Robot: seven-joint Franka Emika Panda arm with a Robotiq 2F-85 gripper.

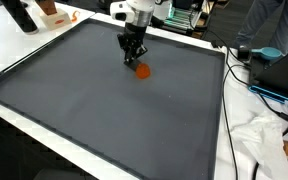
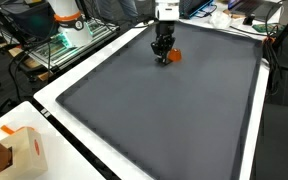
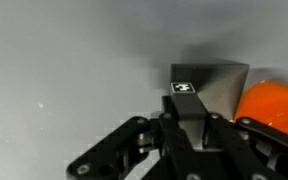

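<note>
Near the back of the grey table, my gripper points downward, its fingers shut on a small dark square object. In the wrist view this object has grey, shiny faces, and the black fingers cover part of it. A small black-and-white mark shows at the fingertips. Close beside the object lies a rounded orange thing, outside the fingers; it also appears as an orange shape just in front of the gripper. How high the dark object sits cannot be told.
Wide, clear grey tabletop stretches in front of the gripper. A white cloth or bag lies off the table's side. An orange-and-brown item stands outside the near corner in the second exterior view.
</note>
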